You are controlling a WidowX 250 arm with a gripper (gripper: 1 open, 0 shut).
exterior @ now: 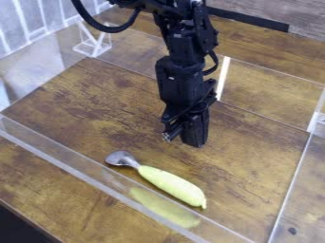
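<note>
The black gripper (185, 130) hangs low over the wooden table (76, 104) near the middle of the camera view, its tips pointing down. Whether its fingers are open or shut is unclear, and nothing clearly shows between them. Below and in front of it lies a pale yellow elongated object (170, 185), and just left of that a small silver spoon-like piece (122, 158). A thin white strip (223, 76) stands out behind the arm on the right.
Clear plastic walls (76, 166) edge the wooden surface at the front left and at the right. Bare wood lies left and right of the arm. A clear plastic bracket (97, 38) sits at the back left.
</note>
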